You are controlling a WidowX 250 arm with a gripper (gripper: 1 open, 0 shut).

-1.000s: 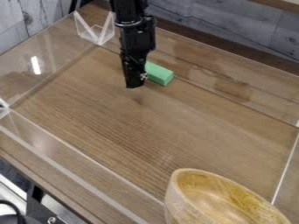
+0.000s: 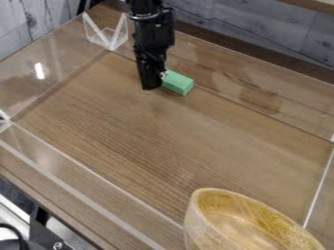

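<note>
The black robot arm [image 2: 147,29] reaches down from the top of the view, its gripper [image 2: 152,80] low over the wooden table, just left of a green block [image 2: 175,83]. Whether the fingers are open or shut is too small to tell.
A large yellow bowl [image 2: 241,220] sits at the bottom right. A clear plastic piece [image 2: 107,34] stands by the arm at the upper left. The middle of the wooden table is clear.
The gripper has shifted slightly since about a second ago, still beside the green block, which shows little or no movement.
</note>
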